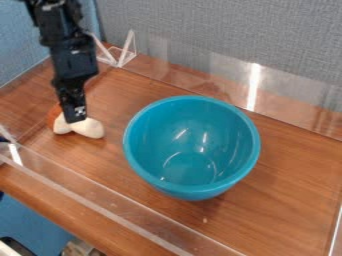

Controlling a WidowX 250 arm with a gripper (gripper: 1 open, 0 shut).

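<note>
My black gripper [72,108] hangs over the left part of the wooden table, just above a small white object with orange [83,127], which lies on the table. The fingertips are at or near the object's top; whether they touch it or how far they are apart is hard to tell. A large teal bowl [191,147] stands to the right.
A clear plastic bracket [119,48] is at the back left. Clear plastic walls edge the wooden table [274,200], with a grey panel behind. The table's right side and the space between object and bowl are clear.
</note>
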